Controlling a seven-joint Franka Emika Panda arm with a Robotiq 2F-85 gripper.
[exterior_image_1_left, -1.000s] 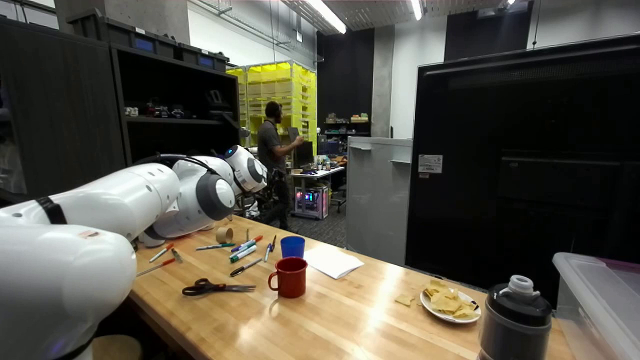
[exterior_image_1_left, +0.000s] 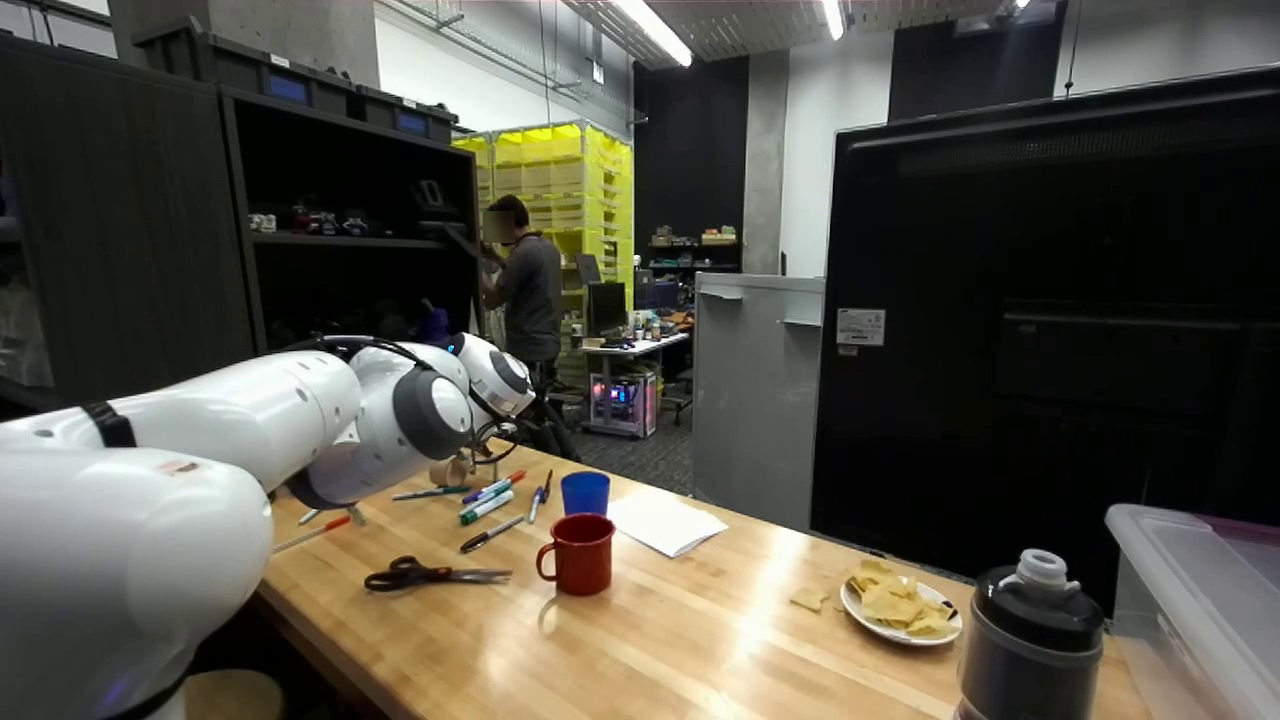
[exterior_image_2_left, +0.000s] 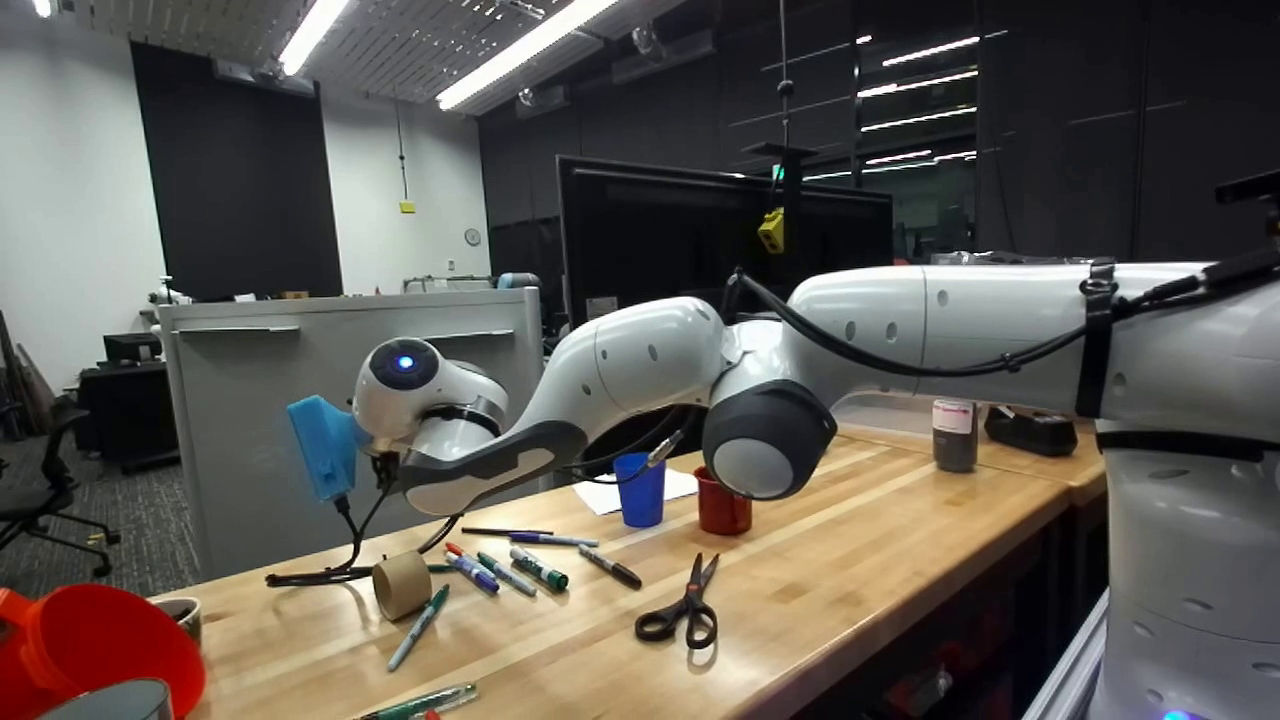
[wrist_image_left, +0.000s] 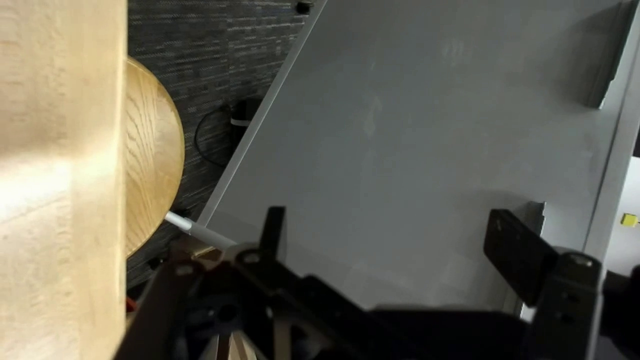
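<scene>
In the wrist view my gripper stands open, its dark fingers (wrist_image_left: 274, 233) wide apart with nothing between them. It faces a grey cabinet, past the edge of the wooden table. The exterior views do not show the fingertips clearly. On the table are a red mug (exterior_image_1_left: 583, 554), a blue cup (exterior_image_1_left: 585, 493), black-handled scissors (exterior_image_2_left: 684, 614) and several markers (exterior_image_2_left: 536, 569). A cardboard roll (exterior_image_2_left: 402, 586) lies on its side near the far end, below the arm's wrist. White paper (exterior_image_1_left: 663, 521) lies beside the blue cup.
A plate (exterior_image_1_left: 858, 613) of chips and a dark bottle (exterior_image_1_left: 1034, 654) stand towards the table's other end, near a clear plastic bin (exterior_image_1_left: 1182, 600). Orange-red containers (exterior_image_2_left: 114, 648) sit at the far end. A round wooden stool (wrist_image_left: 153, 159) is beside the table. The table between mug and plate is clear.
The arm's middle and wrist have come lower, now partly covering the cardboard roll and some markers in exterior view 1. The table objects stay put. A person in the background has turned and moved left.
</scene>
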